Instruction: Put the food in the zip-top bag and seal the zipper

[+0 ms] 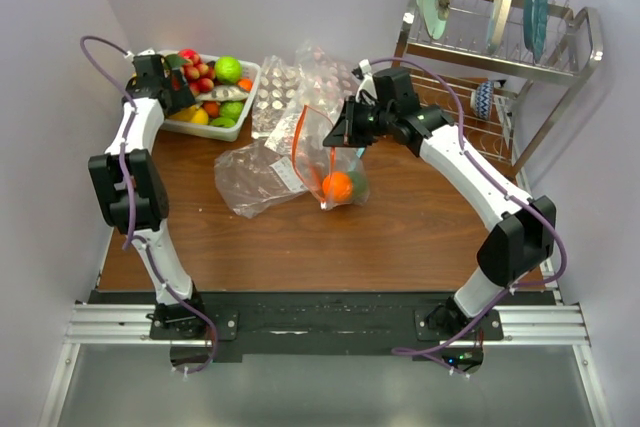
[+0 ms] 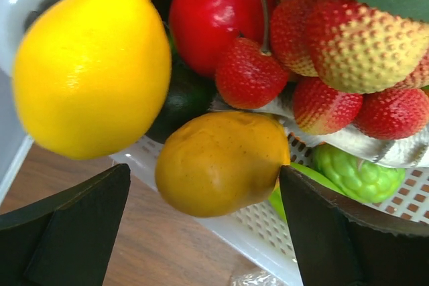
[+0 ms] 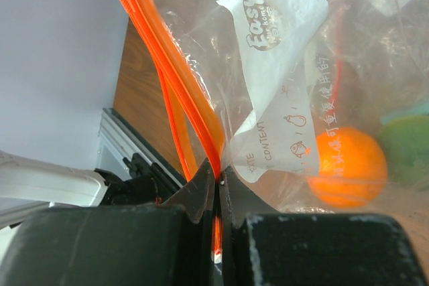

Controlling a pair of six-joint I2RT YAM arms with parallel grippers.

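My left gripper stands open over the near side of the white food basket (image 1: 246, 112). A mottled orange-yellow fruit (image 2: 221, 163) lies in the basket between and ahead of its fingers, close to the right finger (image 2: 335, 232); contact cannot be told. At mid-table my right gripper is shut on the orange zipper rim of the clear zip top bag (image 3: 281, 78), holding it up. The bag's mouth shows a gap between its two orange strips. Inside the bag rest an orange fruit (image 3: 347, 167) and a green item (image 3: 407, 147).
Red bumpy fruits (image 2: 365, 45), a lemon (image 2: 90, 72) and other produce crowd the basket. Flattened clear bags (image 1: 255, 177) lie between basket and held bag. A metal dish rack (image 1: 570, 77) with plates stands at the back right. The front of the table is clear.
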